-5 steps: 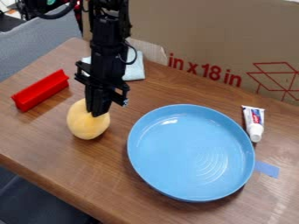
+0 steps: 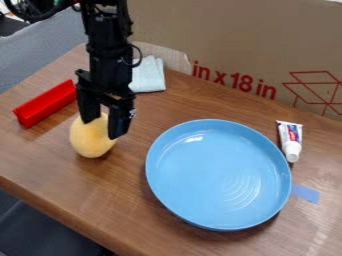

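Note:
My black gripper (image 2: 104, 112) is low over a pale yellow round object (image 2: 91, 141) left of centre, its open fingers around the object's upper part and partly hiding it; whether they touch it I cannot tell. A blue plate (image 2: 218, 173) lies to the right on the wooden table (image 2: 80, 190).
A red box (image 2: 44, 103) lies at the left, a light folded cloth (image 2: 147, 76) behind the arm. A white tube (image 2: 290, 141) lies right of the plate. A cardboard box (image 2: 247, 50) stands along the back. Bare table lies at the front left.
The gripper has shifted slightly down and left over the yellow object, which now appears a little further left and higher in the view.

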